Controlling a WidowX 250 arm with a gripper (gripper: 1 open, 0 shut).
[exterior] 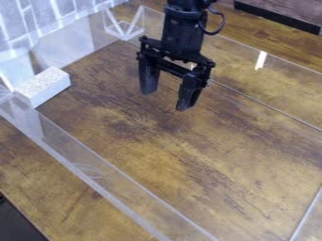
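Observation:
My black gripper [168, 89] hangs from above in the upper middle of the view, pointing down over the wooden table [189, 169]. Its two fingers stand well apart, open, with nothing between them. Whether the fingertips touch the table cannot be told.
A white speckled block [43, 85] lies at the left beside a clear plastic wall [94, 169]. Clear barriers also run along the back and the right. The middle of the table is bare.

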